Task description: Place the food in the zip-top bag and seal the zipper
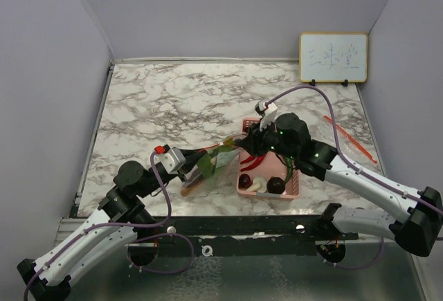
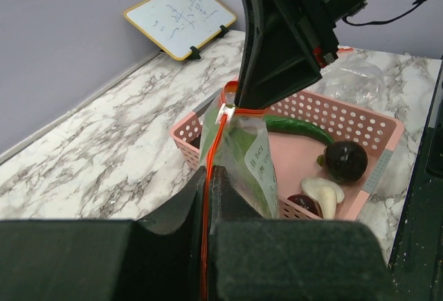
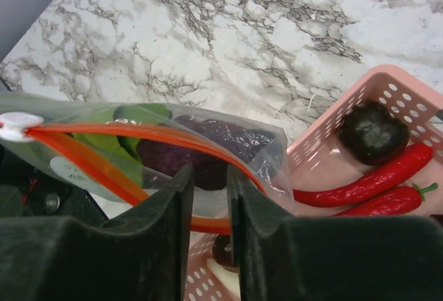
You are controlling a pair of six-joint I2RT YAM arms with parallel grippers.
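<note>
A zip top bag [image 1: 220, 157] with orange zipper and white slider [image 3: 15, 126] hangs between my grippers, holding green and dark purple food seen through the plastic. My left gripper is shut on the orange zipper edge at one end. My right gripper is at the zipper's other end, its fingertips on or just over the orange strip; whether they grip it is unclear.
A pink basket [image 1: 295, 192] holds red peppers [image 3: 381, 180], a cucumber [image 2: 297, 126], garlic and dark round vegetables. A spare bag [image 1: 346, 138] lies at right. A whiteboard [image 1: 332, 57] stands at back; the left tabletop is clear.
</note>
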